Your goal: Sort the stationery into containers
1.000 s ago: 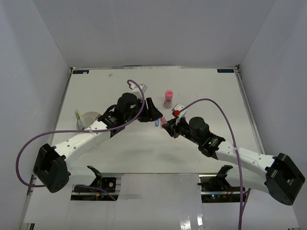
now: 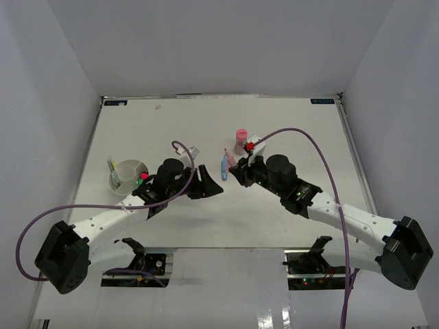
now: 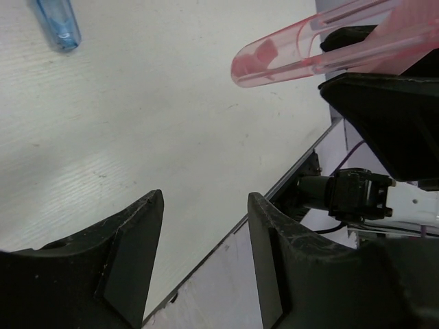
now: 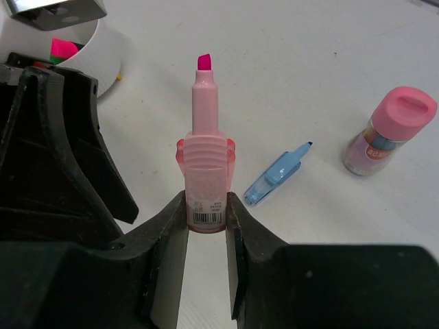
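My right gripper is shut on the lower end of a translucent pink marker (image 4: 205,127), whose magenta tip points away from the fingers. The marker stays clear of the table. My left gripper is part open, its fingers apart with nothing between them, to the left of the right gripper in the top view. A blue pen (image 2: 224,169) lies on the table between and behind the two grippers. Farther back stands a bottle with a pink cap (image 2: 241,140). On the left is a white round container (image 2: 130,163) with several items in it, partly hidden by the left arm.
The two grippers are close together over the middle of the table, so the left fingers (image 4: 103,178) show beside the marker in the right wrist view. The back and right of the white table (image 2: 302,130) are otherwise clear.
In the top view my left gripper has moved left and toward the front, away from the pink marker. My right gripper has shifted slightly left with the marker.
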